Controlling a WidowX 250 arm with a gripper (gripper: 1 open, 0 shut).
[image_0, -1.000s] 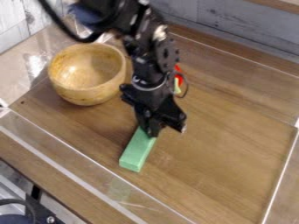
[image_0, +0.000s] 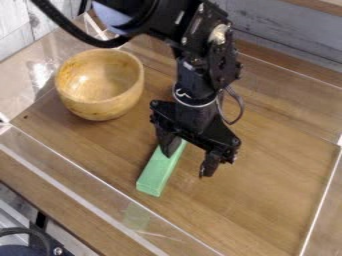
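My black gripper (image_0: 190, 149) is low over the wooden surface, its fingers open, the left one over the upper end of a light green bar (image_0: 158, 172) and the right one over bare wood. The bar lies lengthwise on the wood, its top end hidden under the gripper. I cannot tell whether the fingers touch it.
A yellow wooden bowl (image_0: 100, 82) sits at the back left. The wooden surface (image_0: 267, 180) is clear on the right. A clear edge strip runs along the front left, and grey walls stand at the back.
The arm was motion-blurred about a second ago and now shows sharp, low over the bar. The red item seen behind it earlier is now hidden. The bar lies about where it was.
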